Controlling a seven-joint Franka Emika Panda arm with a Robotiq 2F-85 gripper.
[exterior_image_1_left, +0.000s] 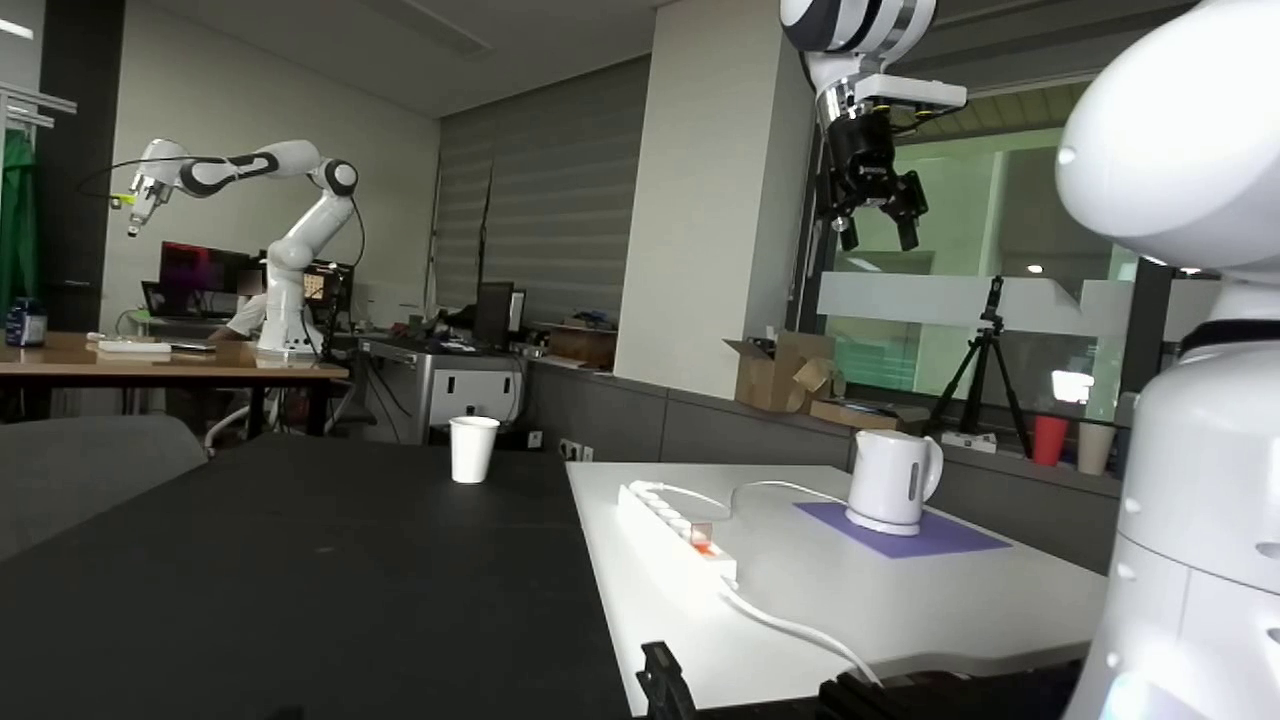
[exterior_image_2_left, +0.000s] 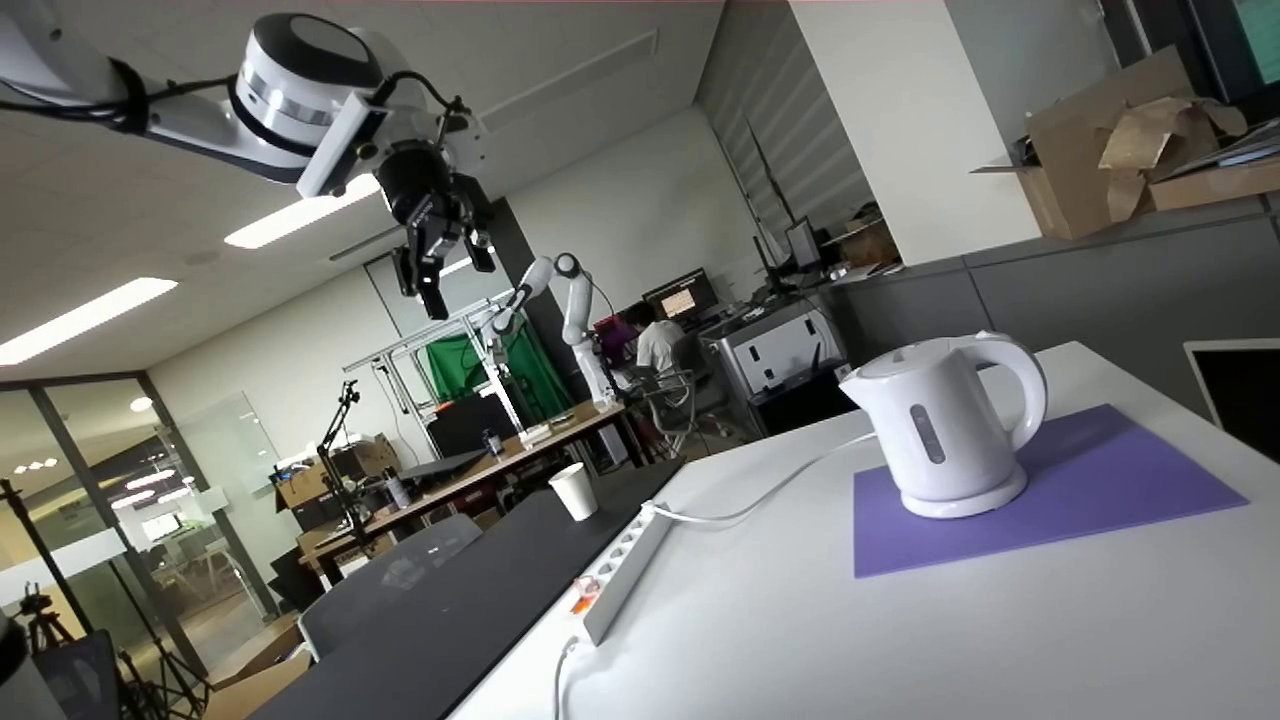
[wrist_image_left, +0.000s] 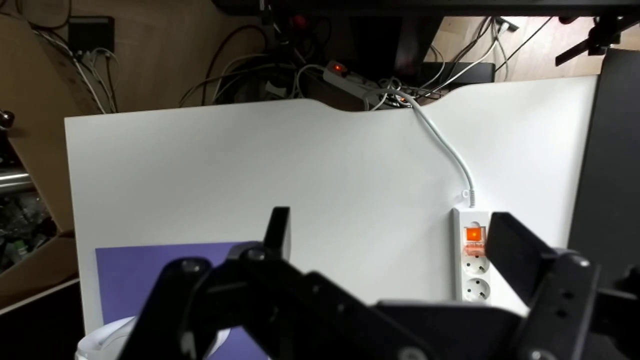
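High above the white table, my gripper (exterior_image_1_left: 878, 238) hangs open with empty space between its fingers. From the wrist view, the gripper has its two fingers spread wide over bare white tabletop. A white kettle (exterior_image_2_left: 942, 420) stands upright on a purple mat (exterior_image_2_left: 1128, 492), its handle turned away from the power strip. The white power strip (wrist_image_left: 474, 264) has an orange lit switch and lies by the right finger in the wrist view, far below it. A white paper cup (exterior_image_1_left: 473, 449) stands upright on the black table.
A white cord (exterior_image_2_left: 780, 486) runs between the strip and the kettle's side; another cord (wrist_image_left: 441, 138) leaves over the table edge. The black table (exterior_image_1_left: 324, 564) is otherwise clear. A cardboard box (exterior_image_1_left: 782, 372) sits on the ledge behind. Another robot arm (exterior_image_1_left: 288, 276) stands far back.
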